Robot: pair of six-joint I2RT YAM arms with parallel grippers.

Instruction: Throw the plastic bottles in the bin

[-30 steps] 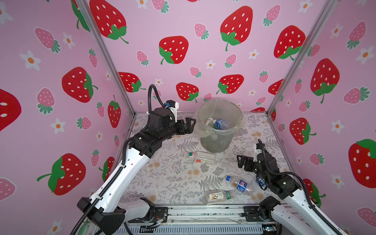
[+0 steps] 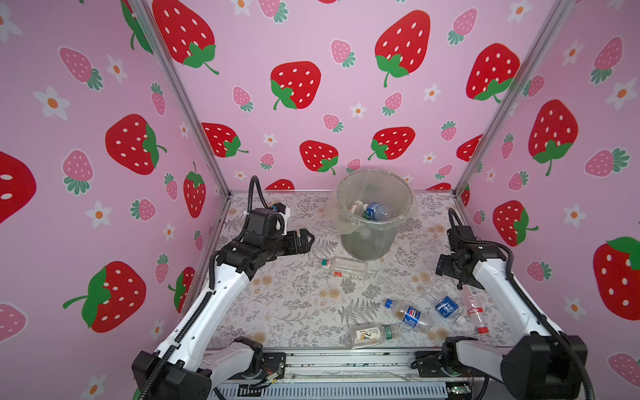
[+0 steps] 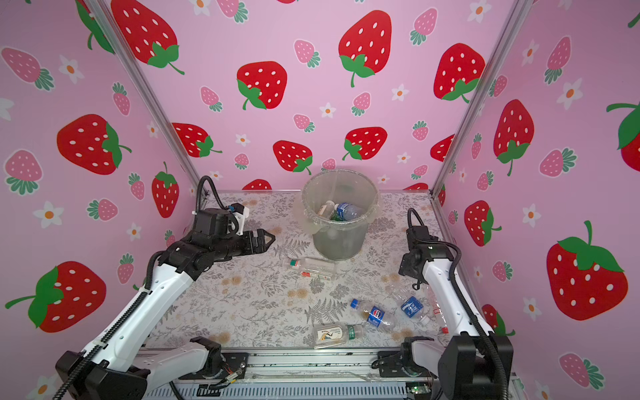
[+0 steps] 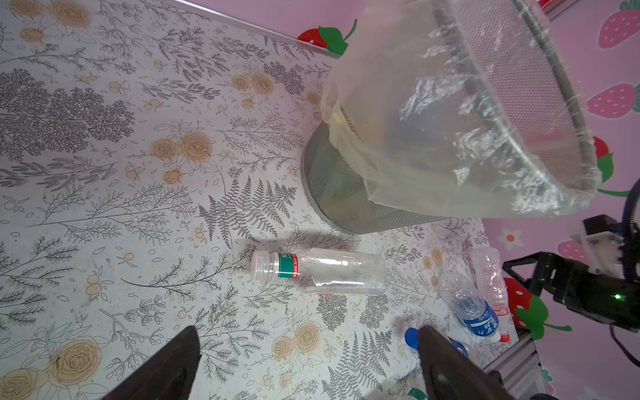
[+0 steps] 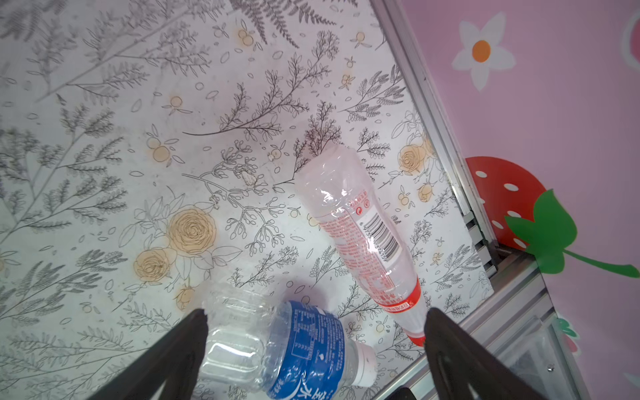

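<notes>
A bin with a plastic liner (image 2: 370, 236) holds some bottles (image 2: 377, 212). Below it lies a clear bottle with green label (image 4: 336, 272). Front right are a Pepsi bottle (image 2: 411, 316), a blue-label bottle (image 5: 313, 353), a red-capped bottle (image 5: 363, 246) and a cream-label bottle (image 2: 368, 335). My left gripper (image 2: 300, 241) is open above the table, left of the bin, with nothing between its fingers. My right gripper (image 2: 448, 266) is open above the red-capped and blue-label bottles at the right, empty.
The left part of the table (image 2: 253, 306) is clear. Pink strawberry-patterned walls enclose the table at back and sides. A metal rail (image 2: 320, 353) runs along the front edge.
My left gripper has moved down and left, away from the bin. My right gripper has moved back and to the right, uncovering the bottles at the front right.
</notes>
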